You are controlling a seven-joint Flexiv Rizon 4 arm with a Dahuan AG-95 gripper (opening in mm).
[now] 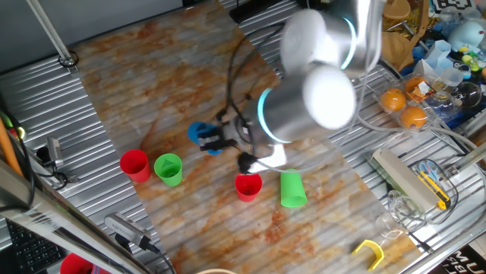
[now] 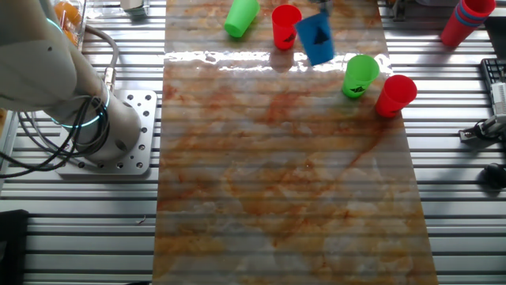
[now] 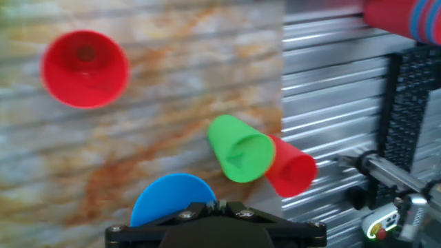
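My gripper (image 1: 216,142) is shut on a blue cup (image 1: 197,132), which hangs tilted above the table in exterior view 2. In the wrist view, the blue cup (image 3: 171,196) shows beside the closed fingertips, its lower part hidden by the gripper. An upright green cup (image 1: 168,170) and a red cup (image 1: 135,166) stand close together on the left. Another red cup (image 1: 248,188) stands nearer the arm, its open mouth up. Beside it, a second green cup (image 1: 293,190) lies on its side.
The marbled board (image 2: 269,198) has wide clear room. A stack of red and blue cups (image 2: 465,22) lies off the board, near a keyboard (image 3: 400,117). A yellow hook-shaped piece (image 1: 370,253) rests near the board's corner, and a long box (image 1: 402,179) sits on the slatted table.
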